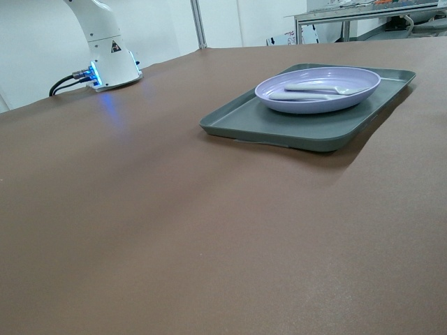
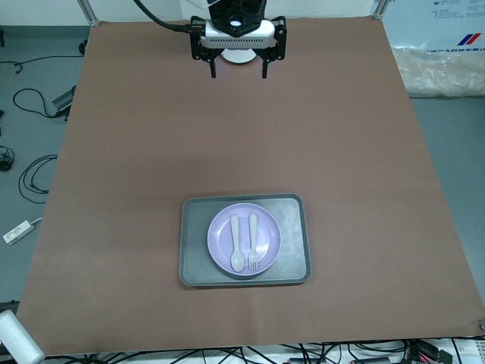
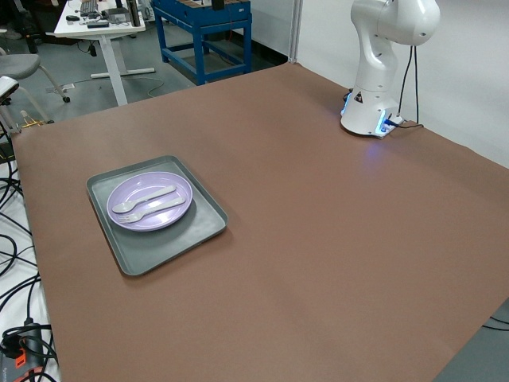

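A grey-green tray (image 2: 292, 243) (image 1: 230, 125) (image 3: 203, 223) rests on the brown table, holding a lilac plate (image 2: 222, 250) (image 1: 318, 106) (image 3: 149, 221). On the plate, a white spoon (image 2: 237, 259) and a white fork (image 2: 253, 239) lie side by side, both lengthwise in the left view. My black gripper (image 2: 239, 70) hangs at the table's far edge in the left view, well away from the tray, its two fingers standing wide open with no object between them. The top and right views show the arm's white base, with the gripper out of frame.
The brown table (image 2: 136, 152) is otherwise bare, with wide free room around the tray and between it and the arm base (image 3: 367, 111). Cables run along the floor and beside the table's edges, and a plastic-wrapped white board (image 2: 439, 45) stands beyond the far right corner.
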